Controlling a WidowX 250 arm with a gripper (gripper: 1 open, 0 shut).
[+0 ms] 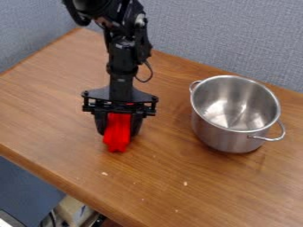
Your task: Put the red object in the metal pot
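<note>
The red object (pixel 117 135) is on the wooden table, left of centre, below my gripper (pixel 119 127). My arm reaches down from the top, and its dark fingers stand on either side of the object's upper part. The gripper's body hides the object's top, and whether both fingers press on it cannot be made out. To the right stands the metal pot (pixel 206 124), upright and open at the top, its visible inside empty. Clear table separates it from the gripper.
The wooden table (pixel 178 182) is bare in front of the pot and to the left of the arm. A grey-blue wall (pixel 225 35) closes off the back. The table's edge runs along the lower left. The pot's handles (pixel 272 135) stick out at its sides.
</note>
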